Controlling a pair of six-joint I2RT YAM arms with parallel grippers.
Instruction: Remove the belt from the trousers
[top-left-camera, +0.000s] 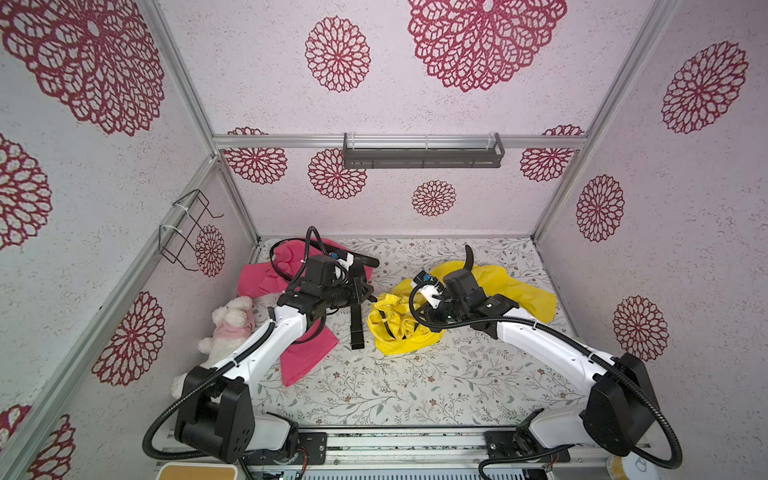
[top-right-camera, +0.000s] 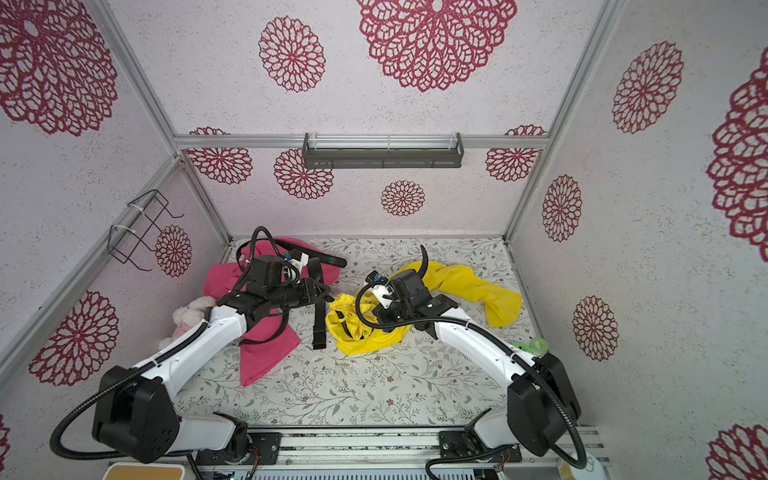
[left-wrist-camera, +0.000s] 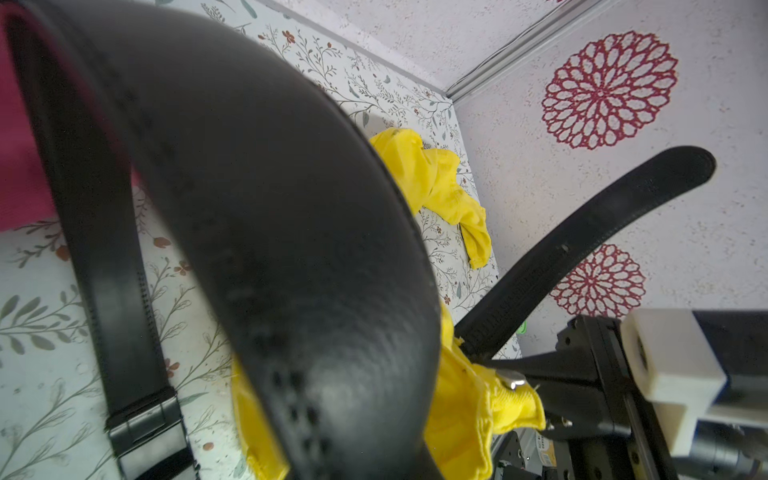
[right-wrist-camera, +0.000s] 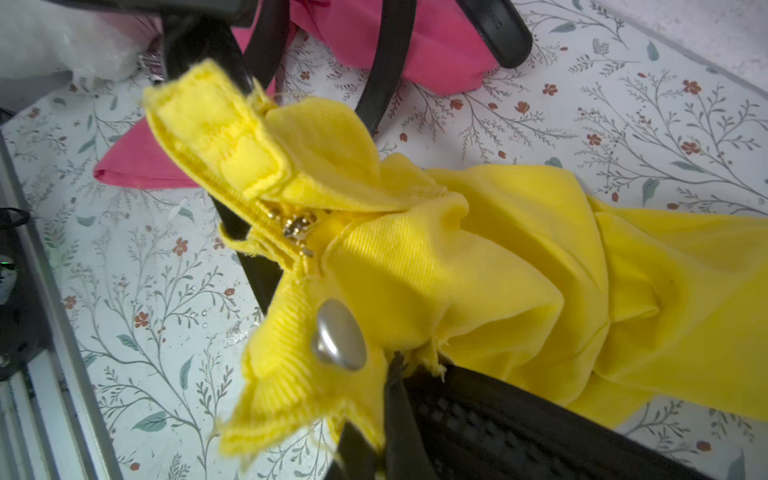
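The yellow trousers (top-left-camera: 512, 292) lie bunched in the middle and right of the floor. A black belt (left-wrist-camera: 288, 240) arches close across the left wrist view; another strap end (left-wrist-camera: 584, 208) sticks up beside my right gripper. My left gripper (top-left-camera: 366, 294) is shut, apparently on the belt, left of the waistband. My right gripper (top-left-camera: 428, 313) is shut at the trousers' waistband (right-wrist-camera: 224, 136), with yellow cloth round its fingertips; what it grips is hard to tell. A silver button (right-wrist-camera: 340, 334) shows there.
Pink trousers (top-right-camera: 268, 356) with dark straps lie at the left, beside a white plush toy (top-left-camera: 232, 328). A grey rack (top-left-camera: 424, 156) hangs on the back wall. The front of the floor is fairly clear.
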